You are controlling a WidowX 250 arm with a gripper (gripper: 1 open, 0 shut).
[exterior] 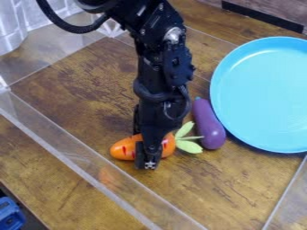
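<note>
The black gripper (150,151) is lowered over an orange toy carrot (124,149) with pale green leaves, its fingertips around the carrot's body near the wooden surface. Whether the fingers are closed on it is hard to tell, as the arm hides much of them. A purple toy eggplant (207,124) lies just right of the carrot.
A large blue plate (261,90) fills the upper right. Clear plastic walls (72,154) border the wooden surface (60,81). A blue object (6,214) sits outside at the lower left. The left part of the surface is clear.
</note>
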